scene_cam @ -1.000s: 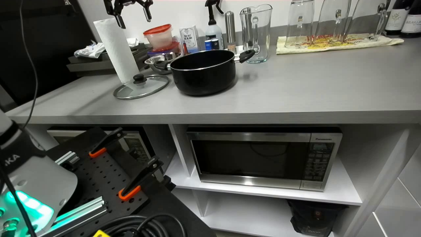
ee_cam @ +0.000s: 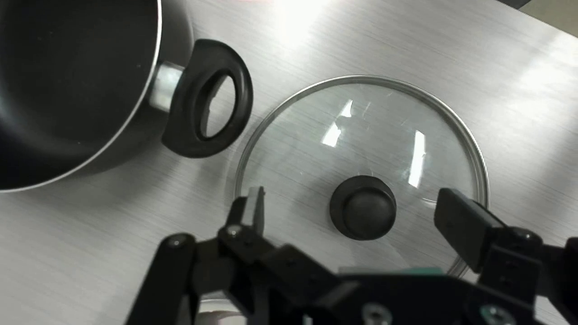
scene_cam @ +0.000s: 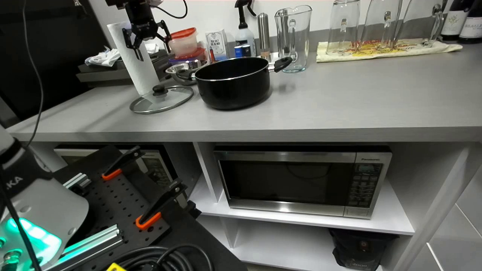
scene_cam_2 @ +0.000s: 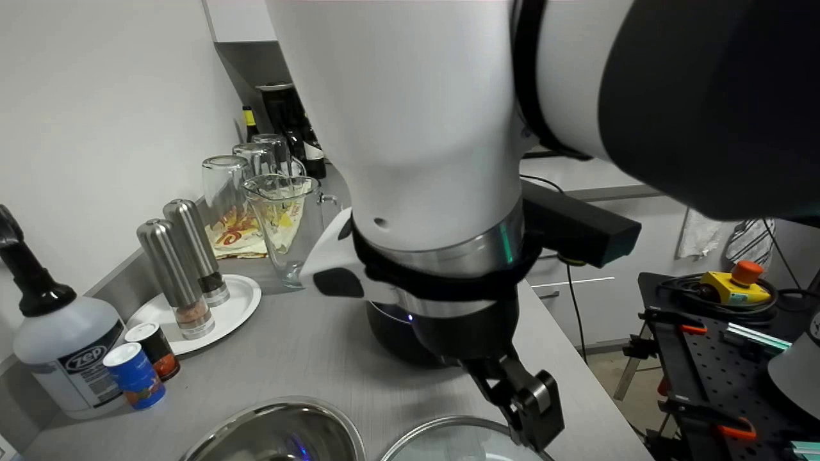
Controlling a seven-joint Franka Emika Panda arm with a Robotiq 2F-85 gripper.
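Note:
My gripper (scene_cam: 154, 49) hangs open above the counter, its two fingers wide apart with nothing between them. Below it lies a round glass lid (scene_cam: 151, 104) with a metal rim and a black knob (scene_cam: 160, 90), flat on the counter. In the wrist view the knob (ee_cam: 363, 208) shows between the open fingers, but lower down, not touched. Beside the lid stands a black pot (scene_cam: 234, 90) with two loop handles, uncovered and empty as far as I can see. The pot's near handle (ee_cam: 238, 97) comes close to the lid's rim in the wrist view.
A paper towel roll (scene_cam: 135, 63) leans behind the lid. A steel bowl (scene_cam_2: 277, 422), a blue shaker (scene_cam_2: 137, 376), two grinders (scene_cam_2: 173, 269) and a glass pitcher (scene_cam: 293, 40) stand towards the wall. The counter right of the pot is clear in front, with upturned glass jugs on a cloth at the back.
In exterior view 1 my gripper has come down towards the lid and now overlaps the paper towel roll. It remains open. Lid and pot have not moved.

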